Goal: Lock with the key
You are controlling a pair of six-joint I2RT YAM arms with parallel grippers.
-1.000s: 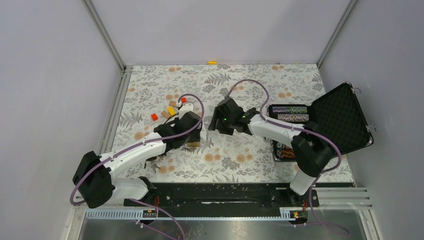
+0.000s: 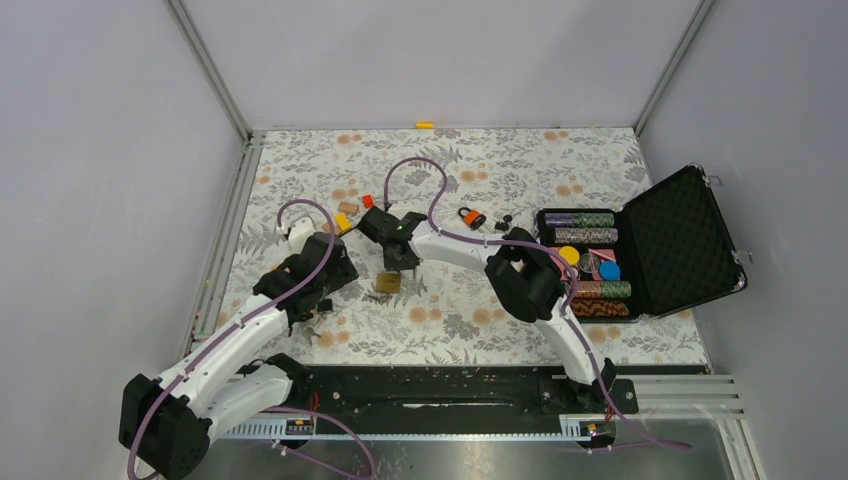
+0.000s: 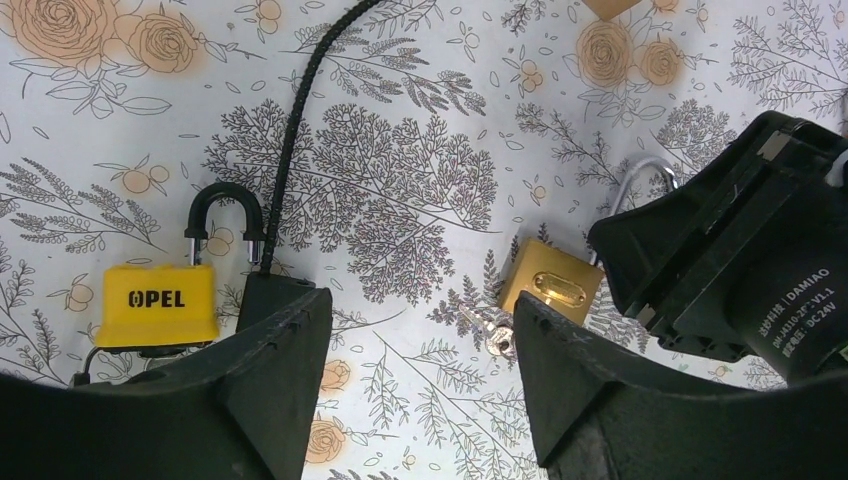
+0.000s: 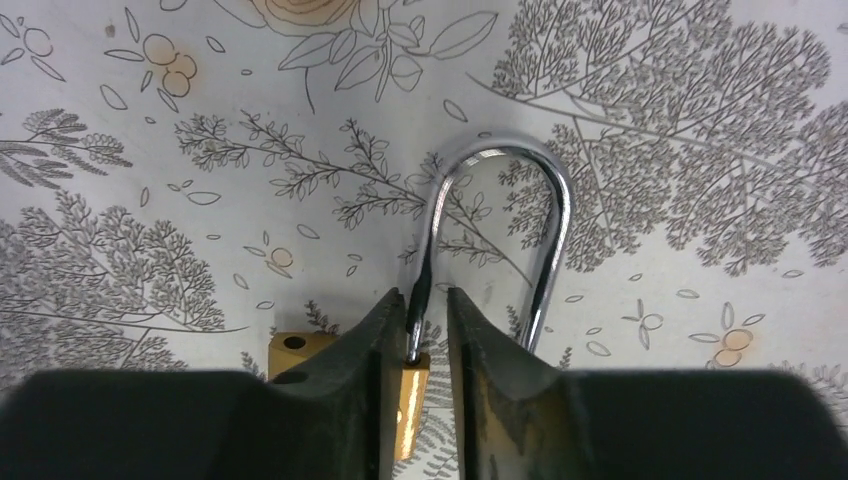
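Observation:
In the left wrist view a brass padlock [image 3: 552, 279] lies flat on the patterned sheet, its long silver shackle [image 3: 640, 172] partly behind the right gripper. Small keys [image 3: 499, 339] touch or lie close by its lower end; whether one sits in the lock I cannot tell. My left gripper is open and empty, left of the padlock. In the right wrist view the shackle [image 4: 505, 150] is swung aside: one leg enters the body near its edge, away from the body's bare hole. My right gripper, narrowly open, has its fingertips around that leg.
A yellow padlock [image 3: 160, 305] and a black block [image 3: 268, 297] with a cord lie to the left. Farther back are small blocks [image 2: 367, 201] and an orange padlock [image 2: 471, 217]. An open case [image 2: 688, 240] occupies the right; the front middle is clear.
My left arm has moved left, away from over the brass padlock. The right arm has come left to the shackle from farther right.

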